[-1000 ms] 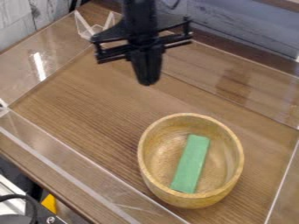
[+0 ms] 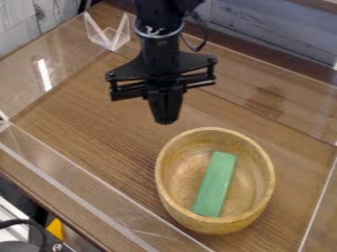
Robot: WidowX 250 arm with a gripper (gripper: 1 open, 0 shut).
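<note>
My gripper [image 2: 165,112] hangs over the middle of the wooden table, shut, with nothing visible between its fingers. Below it and to the right stands a round tan bowl [image 2: 176,167] holding a flat green bar [image 2: 216,184], lying lengthwise toward the front.
Wooden tabletop [image 2: 79,138] is clear left of the bowl and behind it on the right. Clear plastic pieces [image 2: 108,25] sit at the back left and left edge. A small yellow item and black cables lie off the front-left corner.
My gripper has come down and toward the front of the table over the last second. The bowl and green bar have not moved.
</note>
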